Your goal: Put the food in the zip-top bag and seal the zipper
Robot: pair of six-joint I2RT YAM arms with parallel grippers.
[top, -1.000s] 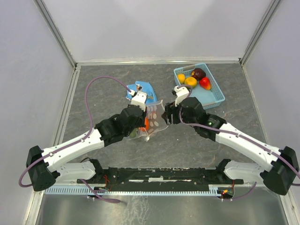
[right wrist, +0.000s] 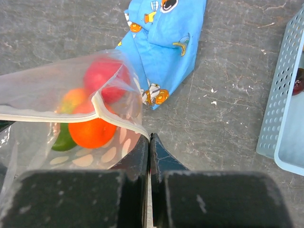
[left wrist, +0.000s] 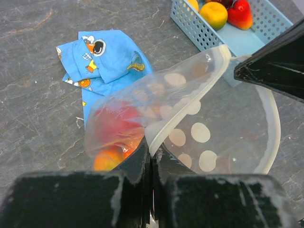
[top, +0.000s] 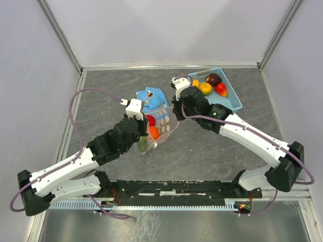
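A clear zip top bag (top: 170, 122) with pale dots stands mid-table, its mouth spread between my two grippers. Through its plastic show a red fruit (right wrist: 103, 76), an orange one (right wrist: 90, 133), a yellow-orange one (right wrist: 73, 98) and a green item (right wrist: 63, 138). On the bag's left rim, my left gripper is shut, the cream zipper edge pinched in its tips. Opposite it, my right gripper is shut on the thin rim at the other side. Black fingers of the right arm (left wrist: 270, 66) meet that edge in the left wrist view.
Behind the bag lies a folded blue patterned cloth (left wrist: 107, 61). A light-blue basket (top: 235, 102) at the back right holds several fruits, close behind the right arm. Table room is clear in front and at far left.
My right gripper went from open to shut on the rim, moving left and back. The left gripper moved left with its rim, and the bag with its food shifted left as the mouth widened.
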